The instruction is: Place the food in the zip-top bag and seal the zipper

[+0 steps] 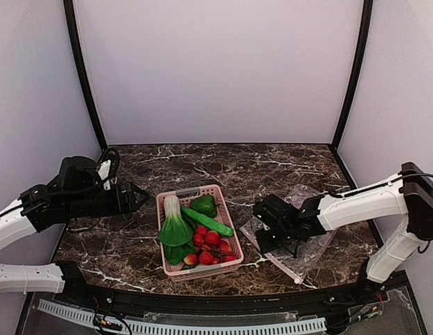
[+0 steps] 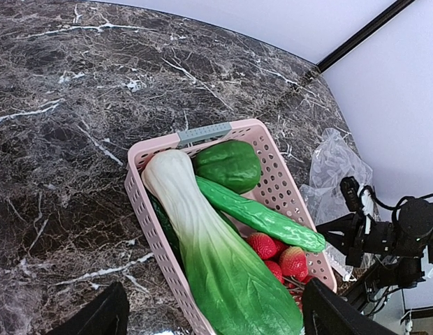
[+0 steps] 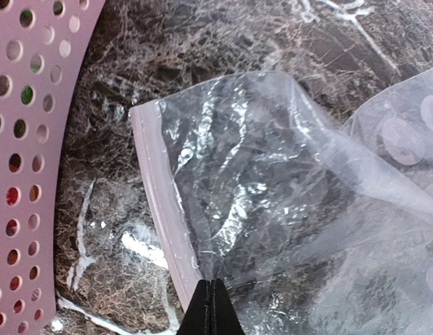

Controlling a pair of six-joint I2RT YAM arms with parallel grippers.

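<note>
The clear zip top bag (image 3: pixel 251 160) lies on the table to the right of the basket, its pale pink zipper strip (image 3: pixel 157 188) facing the basket. My right gripper is shut at the inner edge of that strip. Creases in the film run to its tips, but whether any film is pinched cannot be told. Food fills the pink basket (image 1: pixel 160 227): a bok choy (image 2: pixel 202 230), a green pepper (image 2: pixel 229 165), a long green vegetable (image 2: pixel 262 213) and several red fruits (image 1: pixel 206 257). My left gripper (image 1: pixel 141 197) stands open and empty, left of the basket.
The basket's perforated wall (image 3: pixel 24 174) rises close beside the bag's strip, with a narrow gap of table between. Bare marble tabletop (image 1: pixel 223 164) stretches behind the basket. A wall (image 1: pixel 394 98) bounds the right side.
</note>
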